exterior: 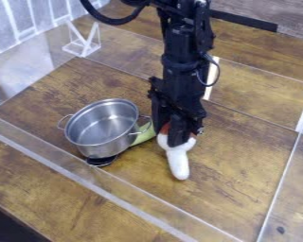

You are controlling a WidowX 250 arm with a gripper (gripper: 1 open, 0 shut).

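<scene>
The black gripper (pixel 174 124) hangs low over the table, just right of a steel pot (pixel 102 127). At its fingertips is a white elongated object (pixel 178 159) with a reddish part at its upper end, partly hidden by the gripper; whether it is held cannot be told. A pale green elongated item (pixel 144 134) lies between pot and gripper, partly covered.
The wooden table (pixel 65 194) is clear at the front and right. A white stand (pixel 82 43) is at the back left. A white strip (pixel 212 76) lies behind the arm. Clear panels border the area.
</scene>
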